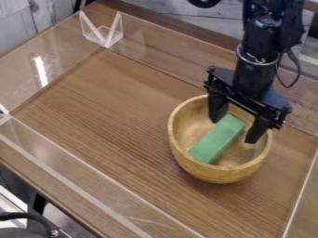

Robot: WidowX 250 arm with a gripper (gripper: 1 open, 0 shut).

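A wooden-coloured bowl [198, 165] sits on the right half of the table, with a green oblong block [214, 144] lying inside it. My black gripper [236, 121] reaches down from the upper right, its fingers apart over the back part of the bowl, one near the upper end of the block and the other near the bowl's right side. It is open, and I see nothing held between the fingers.
The wooden table [99, 130] is clear on the left and front. A clear plastic object [102, 30] stands at the back left. Black cables or parts [25, 217] lie at the lower left edge.
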